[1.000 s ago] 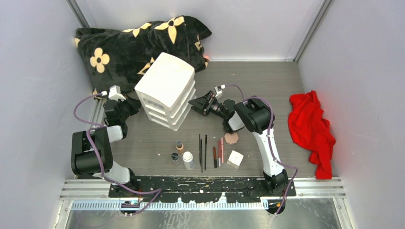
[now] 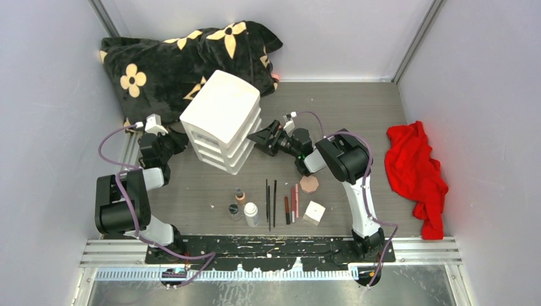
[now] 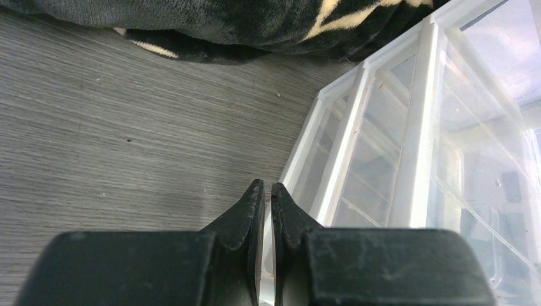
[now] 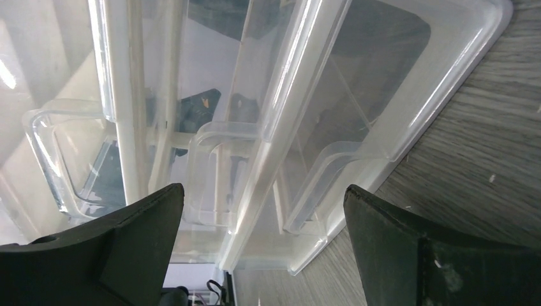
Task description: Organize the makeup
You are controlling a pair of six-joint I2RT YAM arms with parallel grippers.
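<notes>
A white organizer point(image 2: 219, 108) with clear drawers point(image 4: 376, 57) stands at centre-left, turned at an angle. My right gripper point(image 2: 258, 136) is at its right side, open, its fingertips close in front of the drawer fronts and handles, nothing visibly between them. My left gripper point(image 2: 180, 143) is at the organizer's left; in the left wrist view its fingertips sit close together with a narrow gap, nothing seen between. Along the front lie several dark pencils point(image 2: 274, 204), lip pencils point(image 2: 293, 204), a foundation bottle point(image 2: 240, 196), a white bottle point(image 2: 252, 217), a compact point(image 2: 309, 185) and a pale box point(image 2: 314, 212).
A black patterned cushion point(image 2: 147, 70) lies along the back left, behind the organizer. A red cloth point(image 2: 415, 178) is at the right. The back right and front left of the floor are mostly clear.
My right gripper has shifted slightly toward the front and left along the organizer's drawer side. The organizer and the left arm look unchanged.
</notes>
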